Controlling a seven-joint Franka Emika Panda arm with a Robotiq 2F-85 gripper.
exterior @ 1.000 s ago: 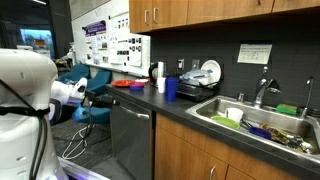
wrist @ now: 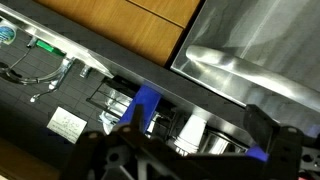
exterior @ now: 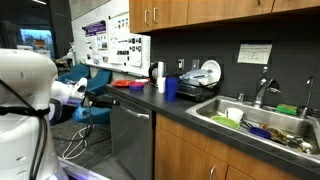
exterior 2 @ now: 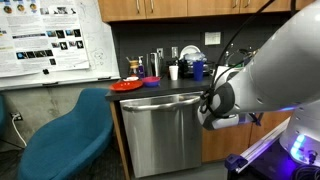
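Note:
My gripper is open, with one dark finger at each side of the wrist view and nothing held between them. In exterior view 2 the gripper (exterior 2: 207, 103) hangs near the upper right corner of a steel dishwasher (exterior 2: 160, 145), by the counter's front edge. The dishwasher's door stands upright, and a bar handle (wrist: 250, 75) runs along its top in the wrist view. From the side, the dishwasher (exterior: 132, 140) shows beyond the arm. Whether any finger touches the handle cannot be told.
On the counter (exterior: 205, 122) stand a blue container (exterior: 171, 88), a red plate (exterior: 122, 83) and a dish rack (exterior: 205, 73). The sink (exterior: 262, 122) at the right holds several items. A blue chair (exterior 2: 65, 130) sits left of the dishwasher. Floor in front looks clear.

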